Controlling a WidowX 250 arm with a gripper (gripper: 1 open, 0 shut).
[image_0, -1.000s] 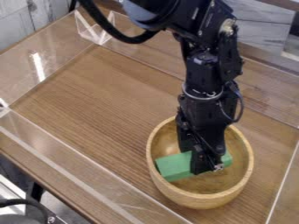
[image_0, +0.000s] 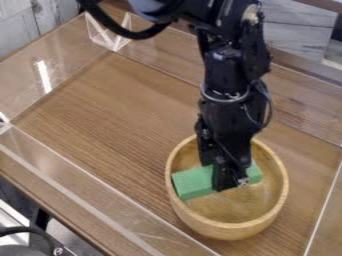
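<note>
A tan round bowl (image_0: 230, 222) sits on the wooden table at the lower right. Inside it lies a green block (image_0: 194, 181), tilted toward the bowl's left wall, with my black gripper (image_0: 222, 165) reaching down from above and shut on it. The block's middle is partly hidden behind the fingers.
The wooden table (image_0: 94, 120) has a broad clear area left of the bowl. Clear plastic pieces stand at its upper-left and left edges. A cable runs at the lower left corner, and a pale wall or rail borders the top right.
My gripper and the green block have moved slightly up and to the left within the bowl.
</note>
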